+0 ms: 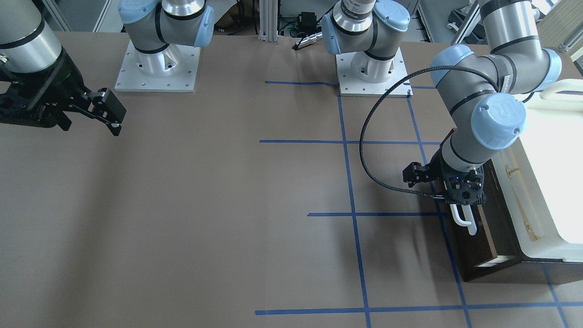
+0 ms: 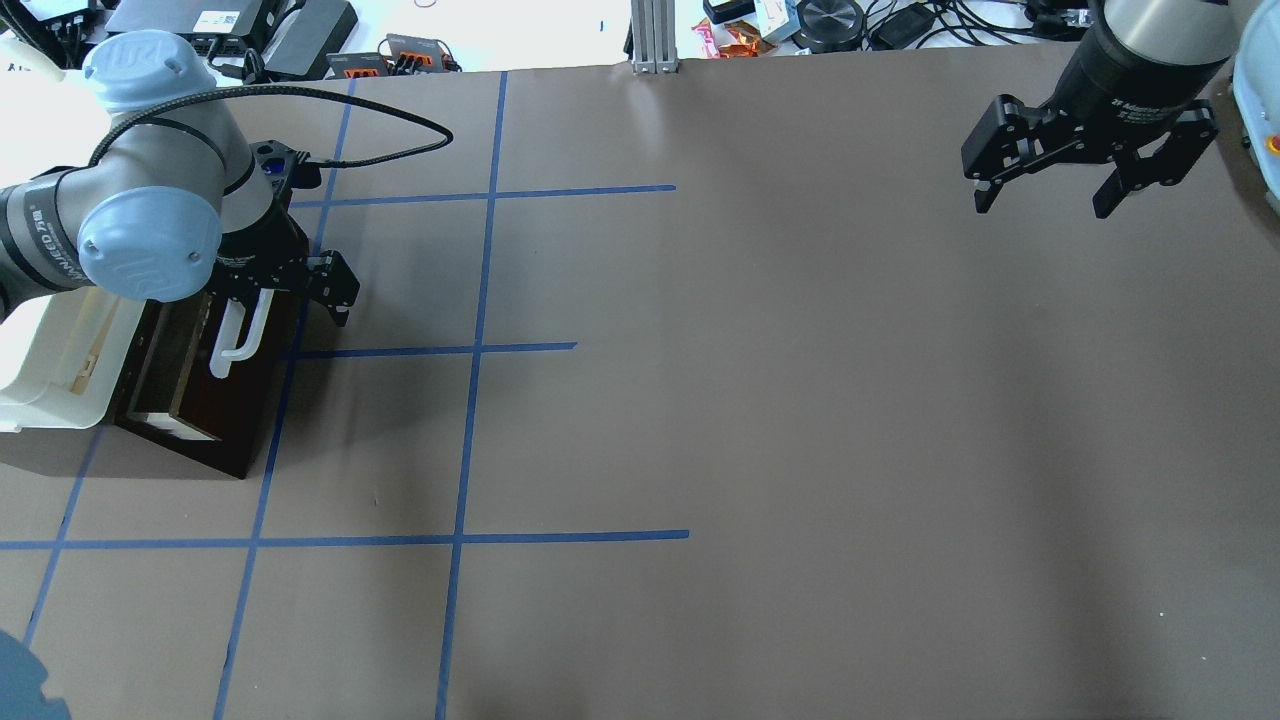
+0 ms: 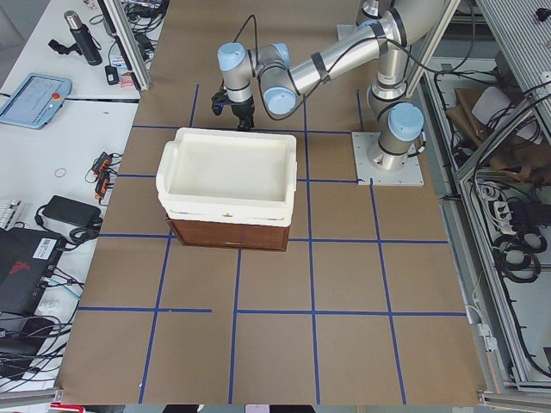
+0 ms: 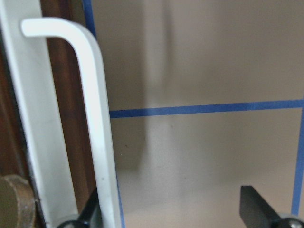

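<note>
My gripper stands open at the white handle (image 4: 97, 118) on the dark wooden drawer front (image 4: 71, 118). In the left wrist view one finger is mostly hidden behind the handle, and the other is out over the floor at the right. In the front view the gripper (image 1: 440, 183) sits over the handle (image 1: 464, 218) at the left side of a dark wooden box (image 1: 513, 270) with a white tray (image 1: 552, 180) on top.
The taped grid floor (image 1: 229, 207) is clear left of the box. Another black gripper (image 1: 87, 109) hangs at the far left of the front view. Two arm bases (image 1: 155, 82) stand at the back.
</note>
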